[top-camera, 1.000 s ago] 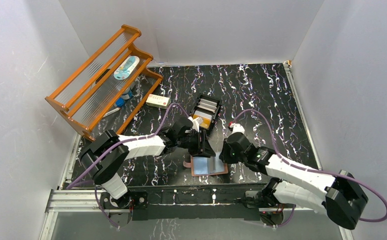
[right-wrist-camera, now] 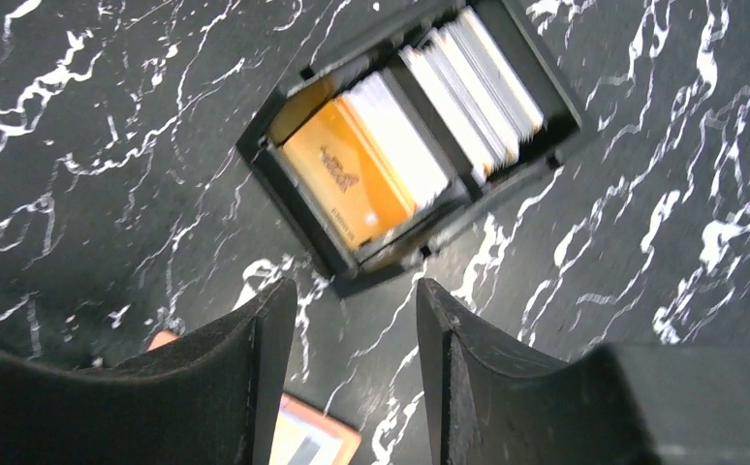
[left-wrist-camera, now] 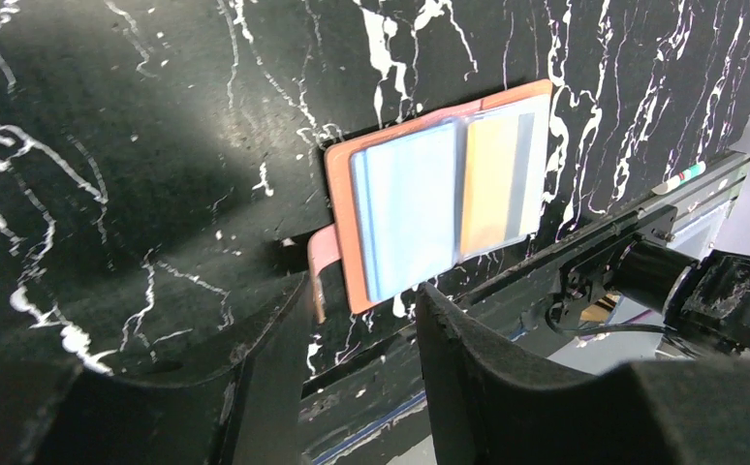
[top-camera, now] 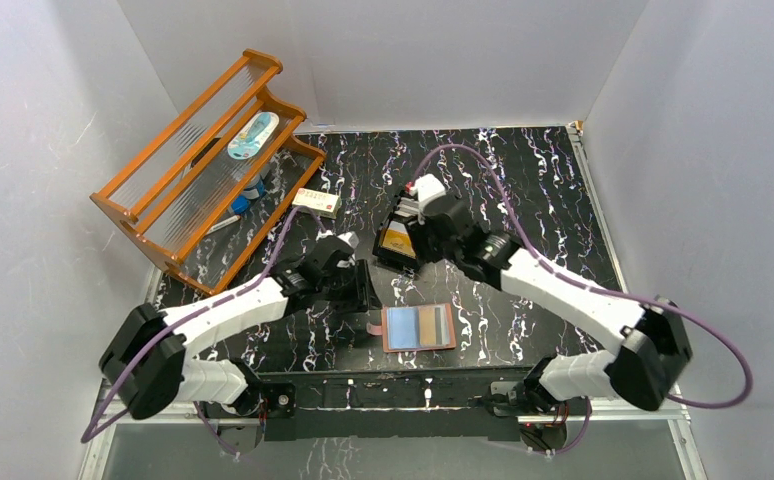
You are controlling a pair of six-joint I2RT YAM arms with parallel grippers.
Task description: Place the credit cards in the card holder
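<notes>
An orange-rimmed card holder (top-camera: pixel 418 328) lies open near the table's front edge, clear sleeves up. In the left wrist view a blue sleeve area (left-wrist-camera: pixel 411 199) fills one half, and a tan card (left-wrist-camera: pixel 488 179) shows in the other half. My left gripper (top-camera: pixel 368 290) hovers by the holder's left side, part open, nothing between its fingers. A black box (right-wrist-camera: pixel 318 260) holds an orange card (right-wrist-camera: pixel 342 174) and several white cards (right-wrist-camera: pixel 473 92) in two compartments. My right gripper is over the box's near side, part open and empty.
A wooden rack (top-camera: pixel 188 195) with clear panels stands at the back left, with a small white box (top-camera: pixel 317 203) beside it. The table's right side (top-camera: pixel 543 200) is clear. A pink tab (left-wrist-camera: pixel 324 250) sticks out from the holder's left edge.
My right gripper has moved from the holder back to the black box. My left gripper has drawn away leftward from over the holder, uncovering its sleeves.
</notes>
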